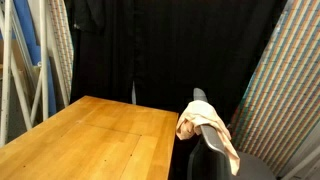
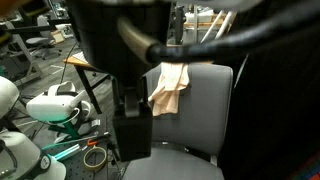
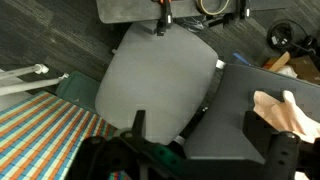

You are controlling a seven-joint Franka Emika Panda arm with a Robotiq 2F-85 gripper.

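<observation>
A peach cloth hangs over the top of the dark chair's backrest, draped on both sides. In exterior view 2 the cloth hangs down the front of the grey backrest. Looking down from the wrist, I see the cloth at the right edge, partly covered by my right finger. My gripper is open, its two dark fingers wide apart above the chair, with nothing held between them. Close to the camera in exterior view 2, a dark finger blocks part of the chair; how far it is from the cloth cannot be told.
The chair's grey seat and backrest fill the middle of the wrist view. A bare wooden table stands beside the chair. Cables and small items lie at the upper right. Dark curtains hang behind.
</observation>
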